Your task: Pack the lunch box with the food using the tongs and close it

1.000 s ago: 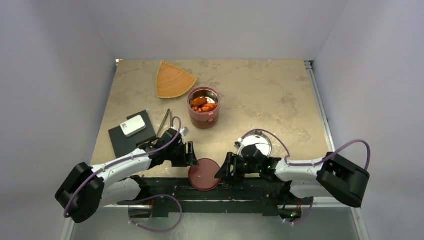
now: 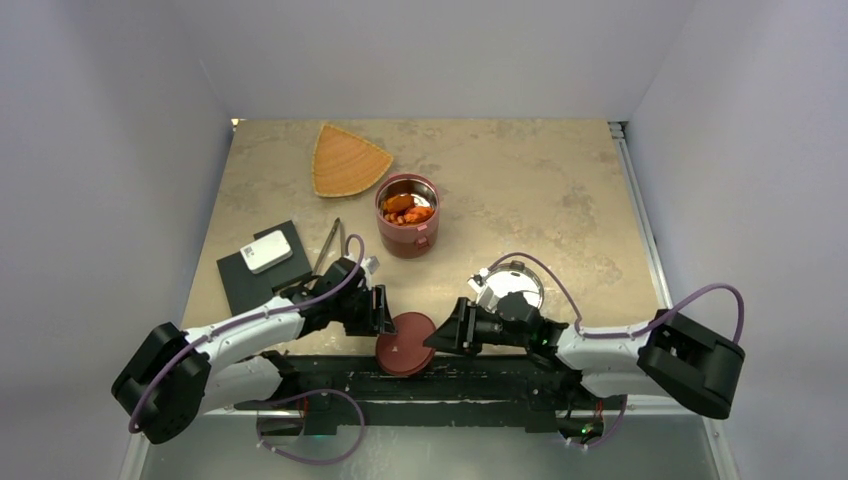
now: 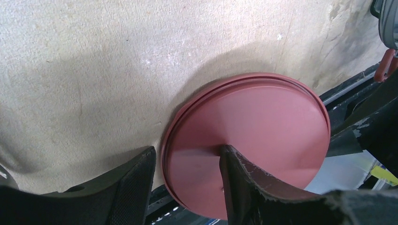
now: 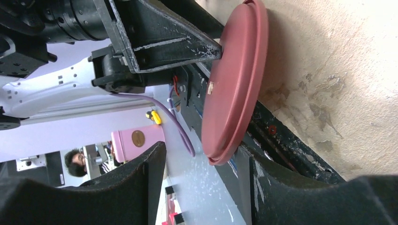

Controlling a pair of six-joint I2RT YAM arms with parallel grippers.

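Observation:
A dark pink lid lies at the table's front edge between my two grippers. My left gripper is part open at the lid's left side; in the left wrist view its fingertips reach onto the lid. My right gripper is part open at the lid's right; in the right wrist view the lid stands out beyond its fingers, touching or close to one. The pink lunch pot with orange food inside sits behind, uncovered.
A round steel lid or dish is behind the right arm. A wedge-shaped woven mat lies at the back. Dark pads, a white block and thin utensils are at left. The back right is clear.
The lid has shifted slightly back and left. My right gripper and arm have moved a little, most recently to the right; the left arm is nearly still.

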